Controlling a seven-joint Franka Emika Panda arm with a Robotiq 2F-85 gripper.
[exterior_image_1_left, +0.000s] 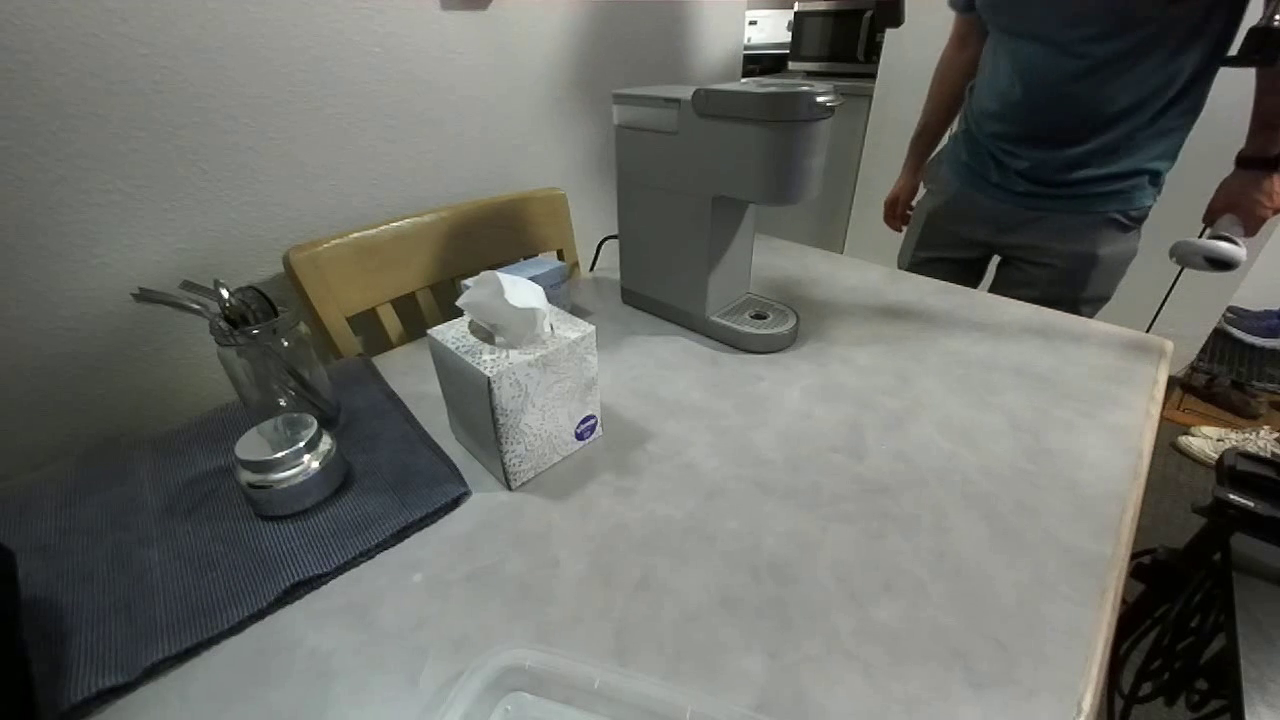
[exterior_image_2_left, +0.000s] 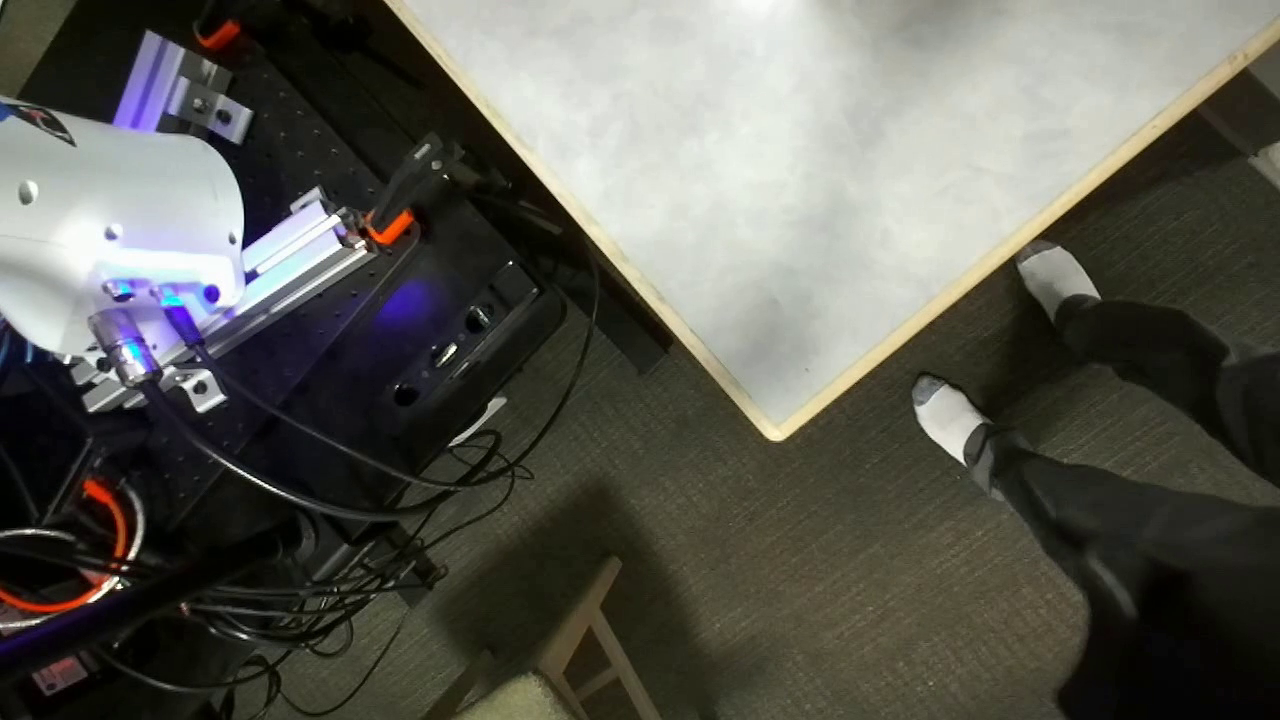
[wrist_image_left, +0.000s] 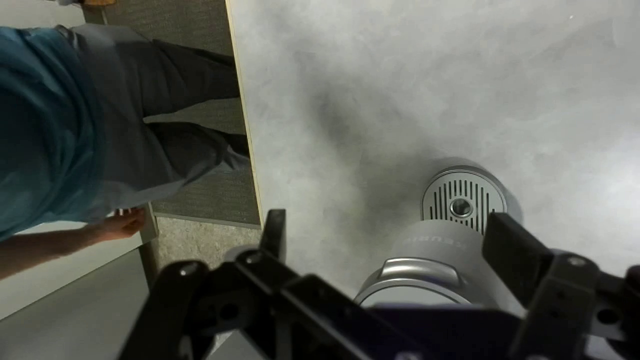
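My gripper is open in the wrist view, its two dark fingers (wrist_image_left: 274, 234) wide apart with nothing held between them. Below it, seen from above, is a grey coffee maker (wrist_image_left: 441, 240) with its slotted drip tray (wrist_image_left: 441, 195) facing the bare table. How high the gripper stands over the machine is hard to judge. In exterior view 1 the coffee maker (exterior_image_1_left: 666, 198) stands upright at the table's far side, lid down. Neither exterior view shows the gripper clearly.
Left of the machine are a tissue box (exterior_image_1_left: 540, 408), a glass jar of utensils (exterior_image_1_left: 278, 372) and a silver-lidded jar (exterior_image_1_left: 288, 466) on a blue mat (exterior_image_1_left: 156, 564). A clear container (exterior_image_1_left: 528, 672) is at the near edge. A person (exterior_image_1_left: 1068, 132) stands beyond the table, whose middle is free.
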